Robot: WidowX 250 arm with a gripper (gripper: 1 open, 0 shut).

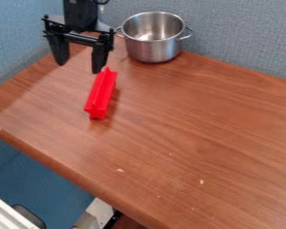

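Note:
My black gripper (79,55) is open at the upper left, its two fingers apart with nothing between them, hanging above the table beside the pot. Below its right finger lies a red elongated block (101,93) on the wooden table (193,152), angled front to back. A steel pot (154,40) with two side handles stands behind, to the right of the gripper.
Most of the table's middle and right is clear. Grey-blue padded walls (235,36) border the back and left. The table's left edge drops to a blue floor (44,192), with white and dark objects at the lower left.

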